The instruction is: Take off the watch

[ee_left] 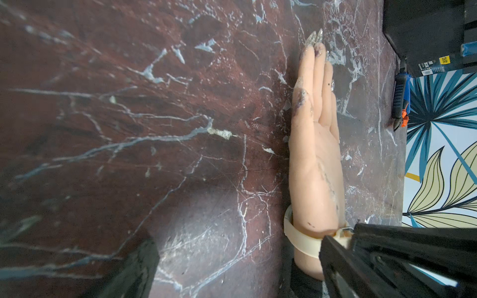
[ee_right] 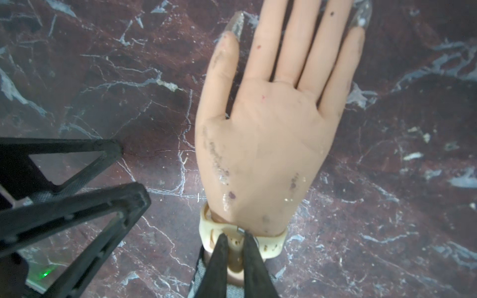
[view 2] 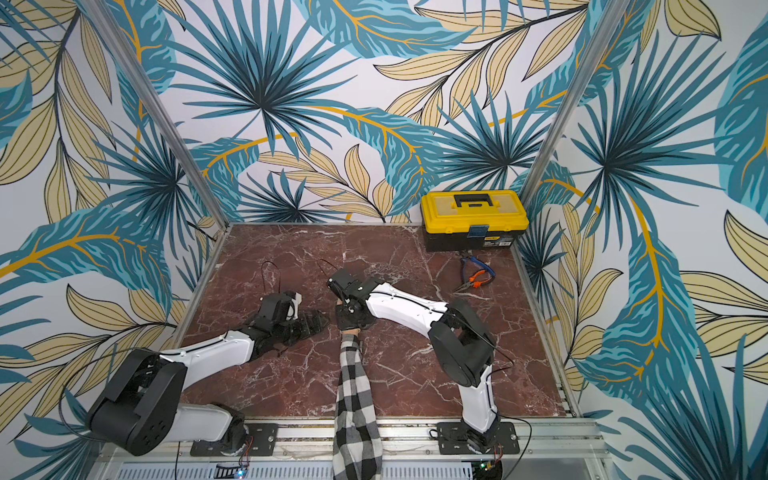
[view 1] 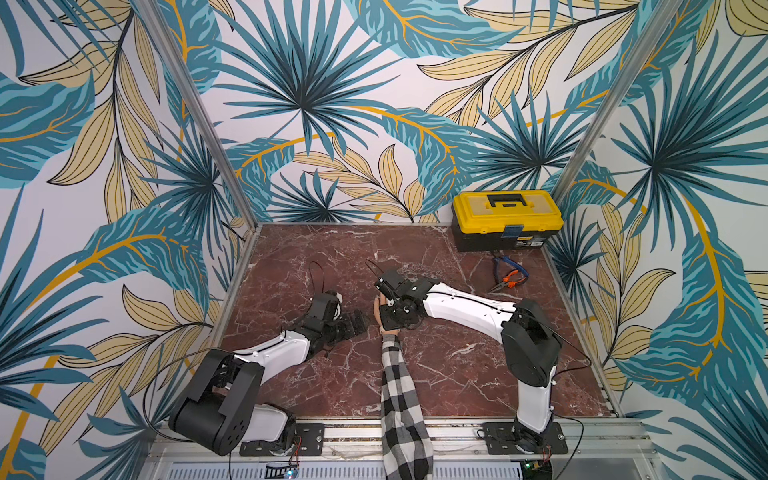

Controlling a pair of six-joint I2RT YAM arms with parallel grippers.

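Note:
A mannequin hand [ee_right: 268, 144] lies palm up in the right wrist view, with a cream watch strap [ee_right: 274, 243] around its wrist. The strap's buckle side faces up; no dial shows. My right gripper is over that strap, its fingertips close together with a narrow gap. Part of the cream strap shows between them; whether they touch it is unclear. My left gripper stands wide open left of the wrist, nothing between its fingers. In the top left view, the right gripper hides the watch.
The hand's checkered sleeve [view 1: 402, 408] runs to the table's front edge. A yellow toolbox [view 1: 508, 208] stands at the back right, orange-and-blue pliers [view 1: 510, 276] before it. The tabletop [view 1: 280, 256] is clear at the back left. Both grippers are close to each other.

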